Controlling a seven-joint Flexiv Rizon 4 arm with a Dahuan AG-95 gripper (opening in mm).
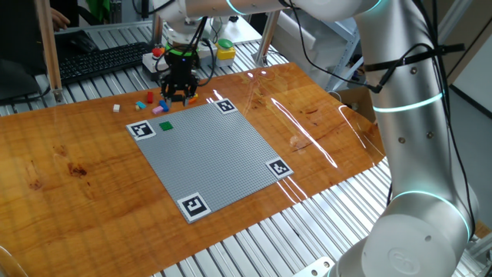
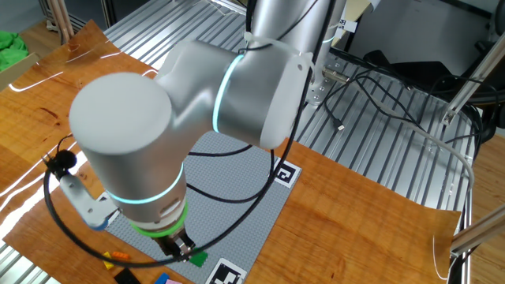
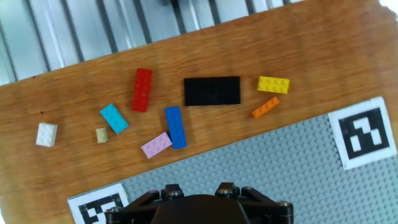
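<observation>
My gripper shows at the bottom of the wrist view, its two fingertips well apart and nothing visible between them, so it stands open. In exterior view 1 the gripper (image 1: 178, 98) hangs near the far edge of the grey baseplate (image 1: 211, 158). On the wood beyond that edge lie a red brick (image 3: 142, 90), a blue brick (image 3: 176, 127), a pink brick (image 3: 157, 145), a cyan brick (image 3: 114, 118), a black brick (image 3: 212, 91), a yellow brick (image 3: 273, 84) and an orange brick (image 3: 266, 107). One green brick (image 1: 166, 126) sits on the baseplate near a corner marker.
A white brick (image 3: 46, 134) and a small beige brick (image 3: 101, 135) lie off to the left. Printed markers (image 3: 364, 132) cover the baseplate's corners. Behind the table edge stands a keyboard (image 1: 104, 63). Most of the baseplate is bare, and a black cable (image 2: 264, 193) loops beside the arm.
</observation>
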